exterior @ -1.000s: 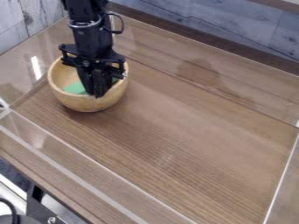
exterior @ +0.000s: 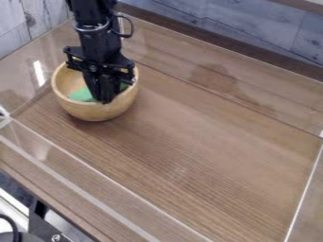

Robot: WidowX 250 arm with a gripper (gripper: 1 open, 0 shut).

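Observation:
A tan bowl (exterior: 91, 108) sits on the wooden table at the left, with a green object (exterior: 81, 95) partly visible inside it. My black gripper (exterior: 104, 98) reaches down from above into the bowl, over or beside the green object. Its fingers are dark and overlap, so whether they are open or shut, or touching the object, is unclear.
The wooden table (exterior: 214, 151) is clear to the right and in front of the bowl. A pale wall or panel stands at the upper left, and black cables lie at the lower left corner.
The bowl stays in about the same place.

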